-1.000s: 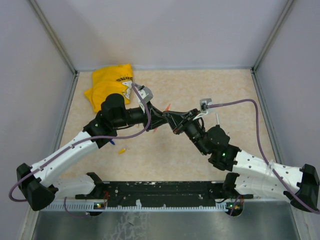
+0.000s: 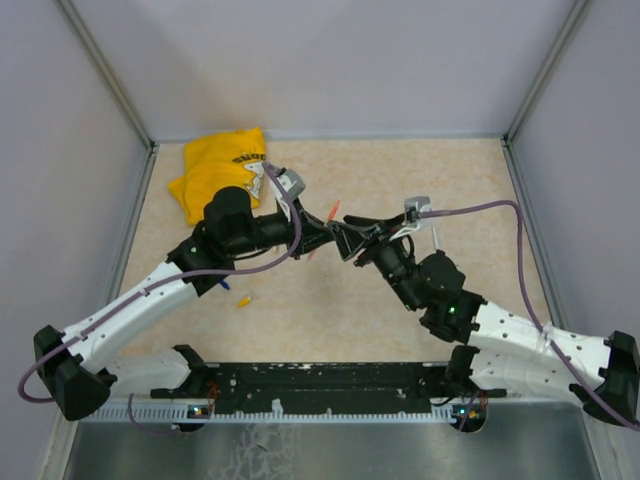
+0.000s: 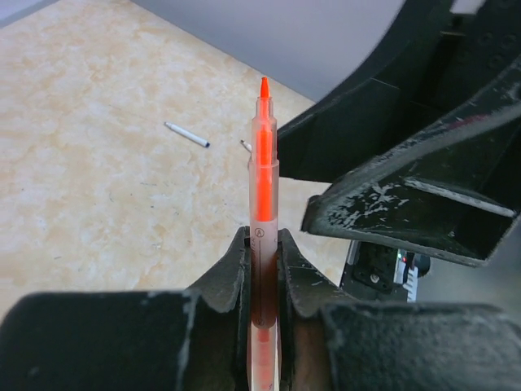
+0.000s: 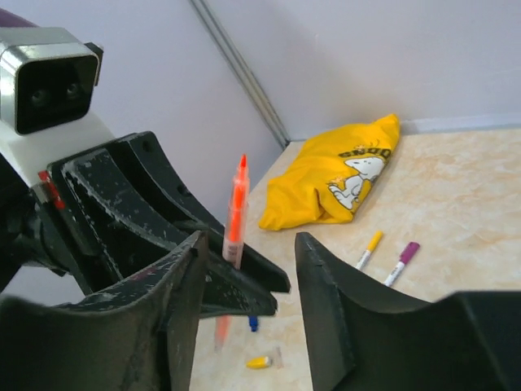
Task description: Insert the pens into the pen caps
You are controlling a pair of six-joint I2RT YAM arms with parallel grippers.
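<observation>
An orange pen with its cap off stands upright in my left gripper, which is shut on it; its tip points up. The same pen [image 4: 238, 212] shows in the right wrist view between the black fingers. My right gripper is part open beside the upper pen, its fingertips just short of it. In the top view both grippers meet at the centre, left [image 2: 315, 232] and right [image 2: 355, 235], with the pen's orange end showing between them.
A yellow Snoopy cloth [image 2: 220, 165] lies at the back left. Loose pens lie on the table: a yellow one [image 4: 369, 249], a purple one [image 4: 404, 261], a white one [image 3: 186, 133] and short pieces. The back middle of the table is clear.
My right gripper has opened somewhat and shifted slightly to the right. The left gripper and pen look unmoved.
</observation>
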